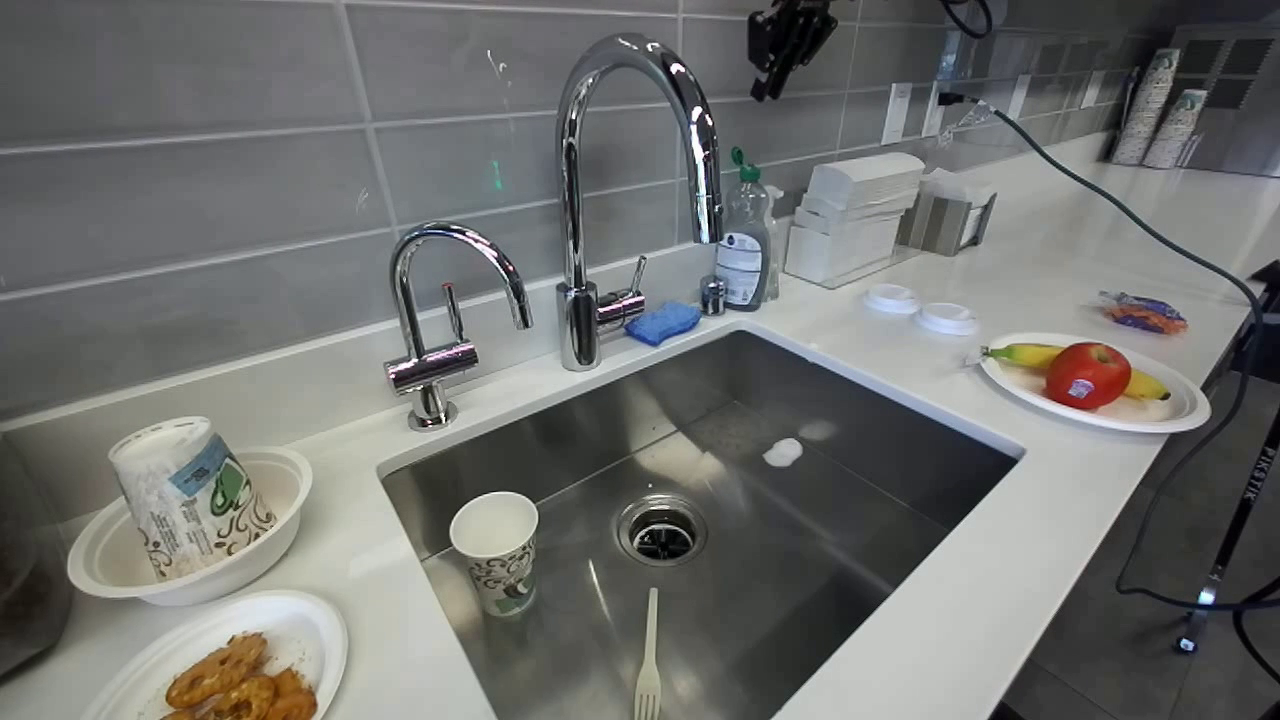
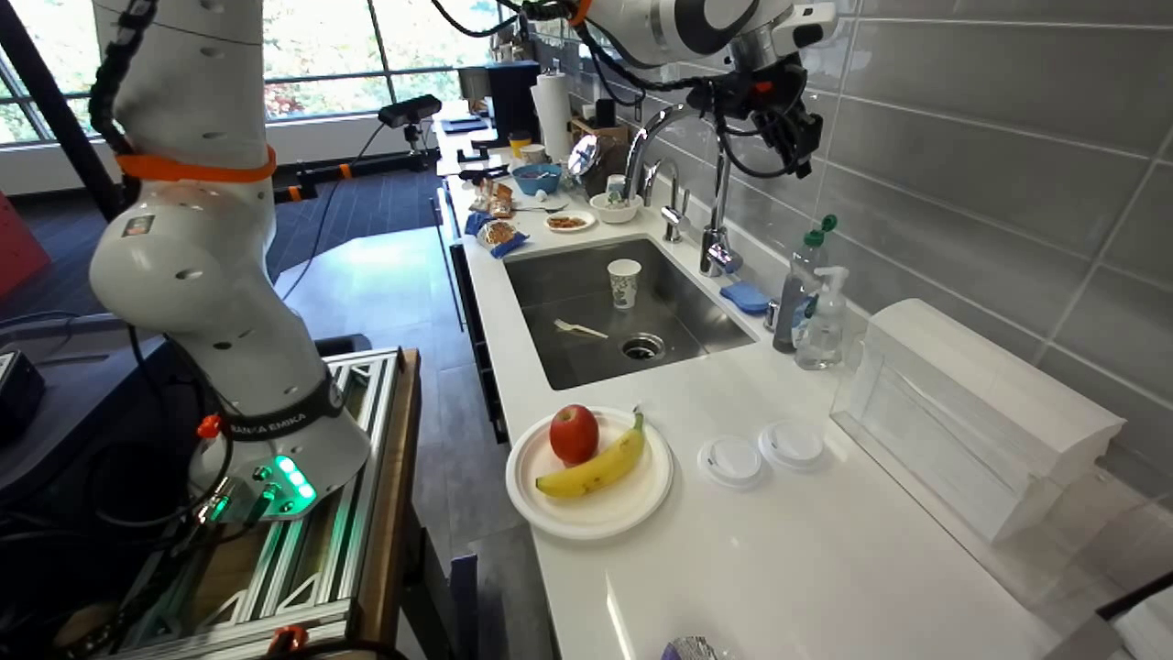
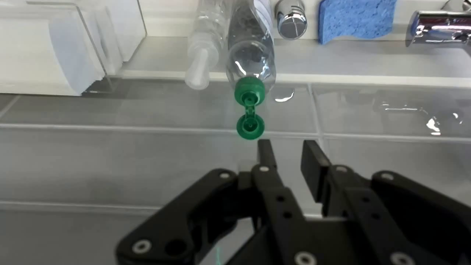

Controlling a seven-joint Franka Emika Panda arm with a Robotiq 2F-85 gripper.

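Observation:
My gripper hangs high by the tiled wall, its fingers part open with only wall showing between them. In the wrist view, the clear dish soap bottle (image 3: 250, 57) stands just beyond the fingertips, its green flip cap open; the gripper does not touch it. In exterior view 1 the gripper (image 1: 768, 86) is at the top, above the soap bottle (image 1: 744, 246). A blue sponge (image 1: 662, 322) lies by the tall chrome faucet (image 1: 579, 216). Inside the steel sink (image 1: 828, 528) are an upright paper cup (image 1: 497, 552) and a pale fork (image 1: 649, 654).
A clear pump bottle (image 2: 822, 324) stands next to the soap. Nearby are a paper towel holder (image 2: 968, 407), two white lids (image 2: 731, 461) and a plate (image 2: 528, 511) with an apple and a banana. A small chrome faucet (image 1: 438, 360) rises left of the tall one.

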